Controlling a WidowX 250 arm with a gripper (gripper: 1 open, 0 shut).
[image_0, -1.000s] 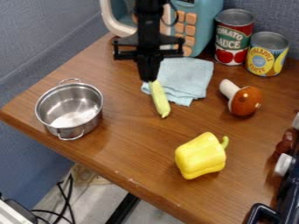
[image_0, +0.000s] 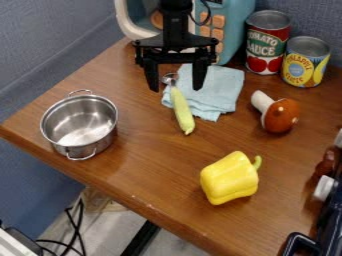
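Observation:
My black gripper (image_0: 175, 72) hangs at the top centre, above a folded light blue cloth (image_0: 214, 95), with its two fingers spread apart. A pale yellow corn or banana-like toy (image_0: 183, 115) lies on the cloth's left edge, with a small metal item (image_0: 170, 80) at its upper end, just below the gripper. A steel pot (image_0: 79, 125) stands to the left on the wooden table (image_0: 147, 180). A yellow pepper (image_0: 230, 179) lies toward the front.
A tomato sauce can (image_0: 267, 45), a yellow can (image_0: 306, 62) and a teal toy appliance (image_0: 227, 25) stand at the back. A toy mushroom (image_0: 278, 115) lies right of the cloth; dark items line the right edge.
The gripper has risen slightly and its fingers have come into clearer view. The objects on the table look unmoved.

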